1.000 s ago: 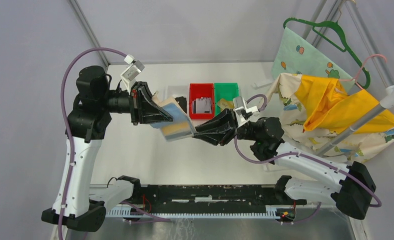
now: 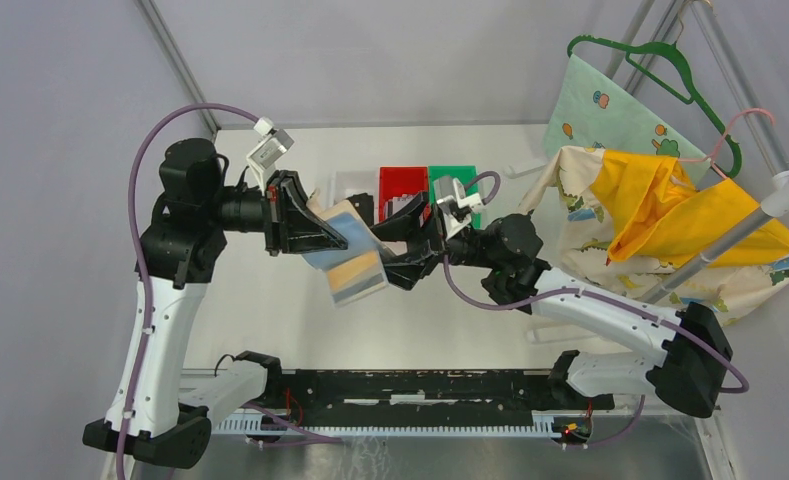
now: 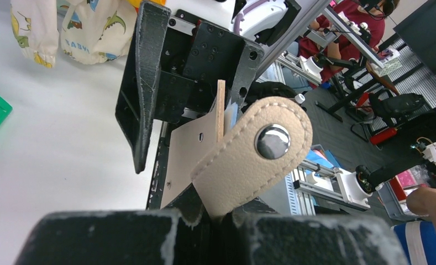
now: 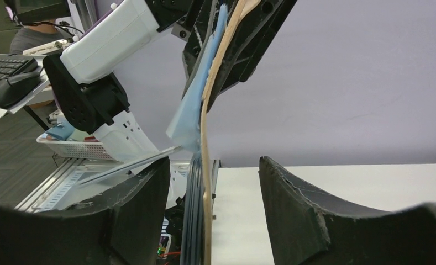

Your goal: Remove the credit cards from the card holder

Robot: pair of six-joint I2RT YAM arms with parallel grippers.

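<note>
My left gripper [image 2: 338, 240] is shut on the card holder [image 2: 358, 280], which hangs unfolded in the air with its pale blue and tan sleeves showing. In the left wrist view the holder's beige leather strap [image 3: 226, 174], with a silver snap, rises from those fingers. My right gripper [image 2: 385, 252] is open at the holder's free end. The right wrist view has the stacked sleeves [image 4: 193, 221] and beige cover [image 4: 206, 182] standing between its spread fingers, with space on the cover's side. One thin clear leaf [image 4: 130, 164] fans outward over the left finger. No separate card is discernible.
Behind the arms stand a red bin [image 2: 402, 178] holding grey items and a green bin [image 2: 454, 172]. Yellow and patterned clothes [image 2: 660, 215] with hangers fill the right side. The white table [image 2: 300, 325] is clear in front.
The right gripper was shut at the holder's free end and is now open and further left, around that end. The holder's lower sleeves have swung downward; the left gripper has hardly moved.
</note>
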